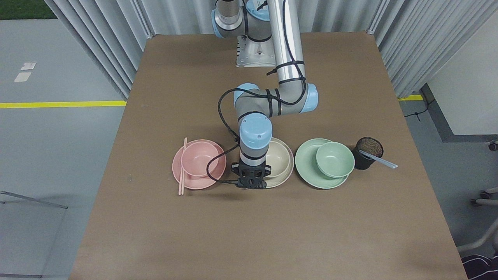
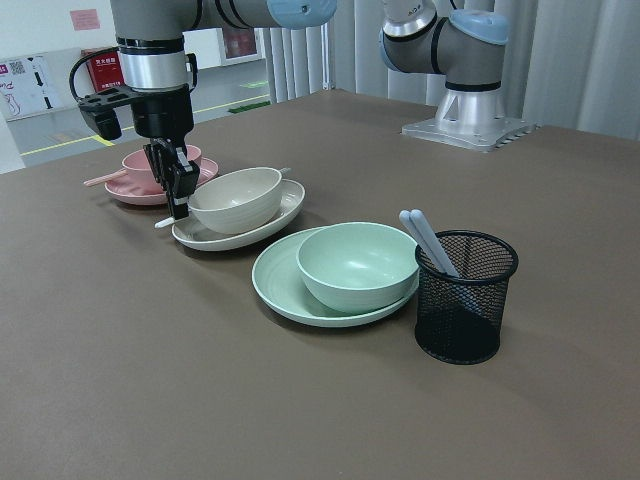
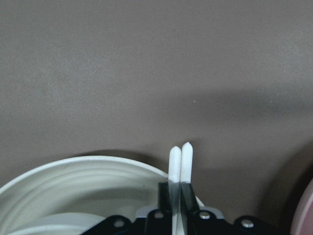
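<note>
My gripper is low at the edge of the cream plate, its fingers closed around a pair of white chopsticks that lie along that plate's side. In the left view the gripper is just left of the cream bowl, with the chopsticks' ends showing on both sides. From the front, the arm's wrist hides the fingertips and part of the cream plate.
A pink plate with bowl and chopsticks is at left. A green plate with bowl, and a mesh cup with chopsticks, are at right. The front table is clear.
</note>
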